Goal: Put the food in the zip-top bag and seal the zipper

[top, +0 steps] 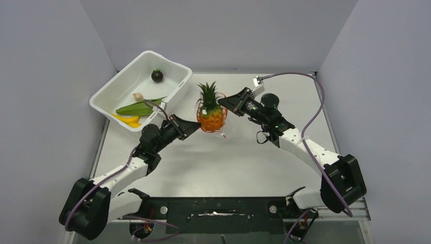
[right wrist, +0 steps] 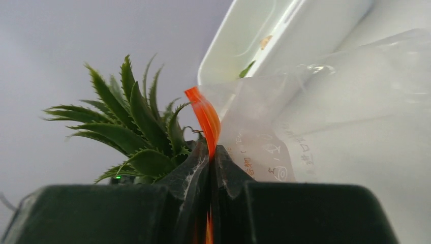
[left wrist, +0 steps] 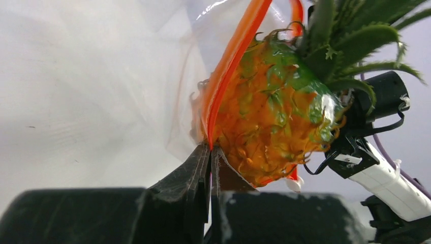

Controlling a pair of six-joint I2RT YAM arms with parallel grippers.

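The pineapple (top: 211,118) hangs between my two grippers, leaves up, in the top view. Its body sits at the mouth of the clear zip top bag (left wrist: 178,86), and the leaves (right wrist: 137,122) stick out past the orange zipper strip. In the left wrist view that strip (left wrist: 228,66) runs down into the tips of my left gripper, shut on it beside the fruit. My right gripper is shut on another stretch of the orange strip (right wrist: 206,117), close to the leaves. Most of the bag is hidden from above.
A white bin (top: 175,71) at the back left holds an eggplant (top: 157,75), a garlic bulb (top: 137,96), green corn (top: 137,109) and a yellow item (top: 129,121). The table's front and right are clear.
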